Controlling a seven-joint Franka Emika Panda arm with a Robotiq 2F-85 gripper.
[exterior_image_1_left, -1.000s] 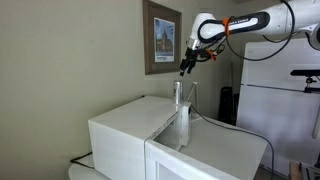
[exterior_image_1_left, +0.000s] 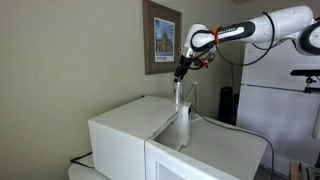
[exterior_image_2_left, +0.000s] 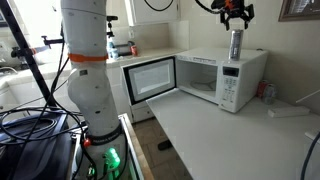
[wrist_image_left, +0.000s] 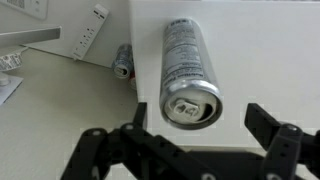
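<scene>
A tall silver can (exterior_image_2_left: 236, 45) stands upright on top of the white microwave (exterior_image_2_left: 205, 56), at its front edge above the control panel. Seen from above in the wrist view, the can (wrist_image_left: 191, 102) has its lid and pull tab facing the camera. My gripper is open, with its fingers (wrist_image_left: 265, 124) on either side of the can's lid and gaps between. In exterior view 1 the gripper (exterior_image_1_left: 181, 77) hangs just over the can (exterior_image_1_left: 178, 92).
The microwave door (exterior_image_2_left: 148, 78) stands open. A second can (wrist_image_left: 123, 61) and a white power strip (wrist_image_left: 91, 32) lie below, beside the microwave. The white table (exterior_image_2_left: 190, 140) in front is largely clear. A framed picture (exterior_image_1_left: 162, 38) hangs on the wall.
My gripper has come down and slightly left toward the can's top. The can has not moved.
</scene>
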